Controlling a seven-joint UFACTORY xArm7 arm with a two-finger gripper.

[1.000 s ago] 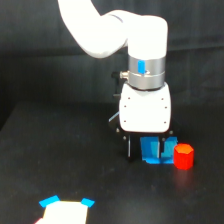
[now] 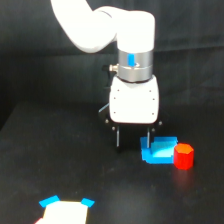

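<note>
My white gripper [image 2: 133,144] hangs over the dark table with its two thin fingers wide apart, and nothing shows between them. It is open. A red, six-sided block [image 2: 183,156] lies to the right of the hand, apart from it. Beside that block is a flat blue square [image 2: 159,155], and the block seems to overlap or touch its right edge. The right finger [image 2: 149,139] appears in front of the square's left edge; the height of the fingertips above the table cannot be told.
At the lower left, cut by the frame's bottom edge, is a cream-coloured thing [image 2: 66,213] with blue pieces at its corners and a bit of red at its left. Bare dark table [image 2: 60,150] fills the left and middle. A black curtain hangs behind.
My gripper has shifted left and slightly up in the view, uncovering more of the blue square. The red block and the cream thing have not moved. The fingers are still apart.
</note>
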